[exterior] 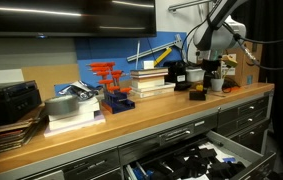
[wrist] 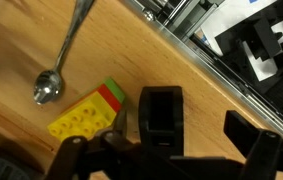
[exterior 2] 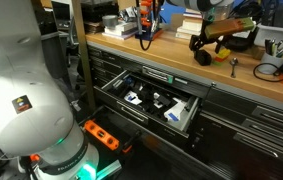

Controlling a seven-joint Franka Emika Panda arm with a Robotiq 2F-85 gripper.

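A small black block-like object (wrist: 162, 112) rests on the wooden counter (wrist: 206, 95), near its front edge. In the wrist view my open gripper has one finger on each side of it, with a clear gap on the right. Its lower end is hidden by the gripper body. Exterior view 2 shows the black object (exterior 2: 203, 58) below and left of the gripper. A yellow, green and red block (wrist: 89, 110) lies just left of it, and a metal spoon (wrist: 48, 85) lies farther left.
Below the counter an open drawer (exterior 2: 181, 124) holds several dark and white items. Stacked books (exterior: 151, 82), red-handled tools (exterior: 103, 70) and a round grey object line the counter's back. A white cup of pens stands at its right in exterior view 2.
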